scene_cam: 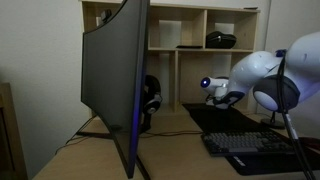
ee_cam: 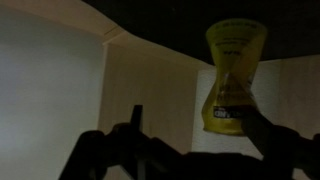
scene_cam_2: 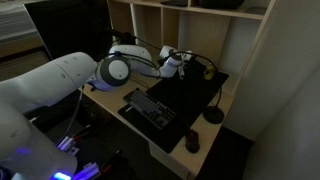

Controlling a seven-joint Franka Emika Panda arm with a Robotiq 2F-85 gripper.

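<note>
A yellow, waisted object with dark printing (ee_cam: 236, 75) shows at the right of the middle in the wrist view. My gripper is open, and nothing sits between its fingers. The right finger (ee_cam: 258, 130) overlaps the lower edge of the yellow object in this view; whether they touch I cannot tell. In exterior view 2 the yellow object (scene_cam_2: 209, 72) stands at the back of the dark mat (scene_cam_2: 190, 98), with the gripper (scene_cam_2: 184, 66) just to its left. From exterior view 1 the arm hides the yellow object.
A black keyboard (scene_cam_2: 147, 109) lies in front on the mat. The wooden shelf unit (scene_cam: 177, 62) rises close behind the gripper. To the right stand a dark round-topped item (scene_cam_2: 213, 114) and a mouse (scene_cam_2: 193, 141). A large monitor (scene_cam: 112, 80) fills the left side.
</note>
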